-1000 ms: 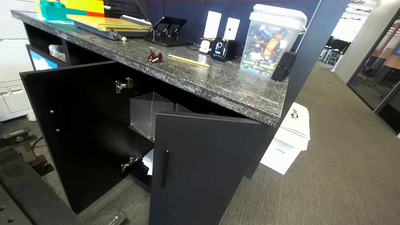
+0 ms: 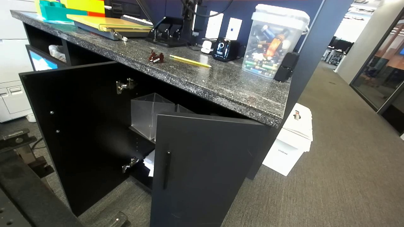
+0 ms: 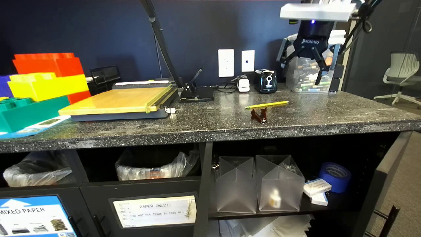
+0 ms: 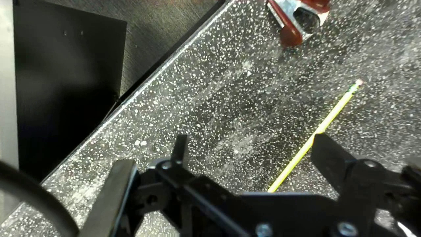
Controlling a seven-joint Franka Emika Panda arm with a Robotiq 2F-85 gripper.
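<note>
My gripper (image 3: 309,65) hangs open above the back right of the counter, in front of the clear bin in exterior view 2. Nothing is between its fingers. A yellow pencil (image 3: 267,104) lies flat on the speckled counter (image 3: 221,132). Closer to the front edge sits a dark red staple remover (image 3: 259,115). From the wrist, the pencil (image 4: 302,154) runs diagonally, its eraser end clear and its lower part hidden behind the gripper. The staple remover (image 4: 292,37) is cut off at the top edge there.
A clear bin of batteries (image 2: 265,45) stands at the counter's right end, near a black sharpener (image 2: 224,49). A yellow paper cutter (image 3: 122,98) and large toy bricks (image 3: 47,87) occupy the left. Both cabinet doors below stand open, including the right door (image 2: 208,166).
Dark parts of the arm and a cable now show at the top of exterior view 1, where none appeared a second ago. The pencil and staple remover have stayed put.
</note>
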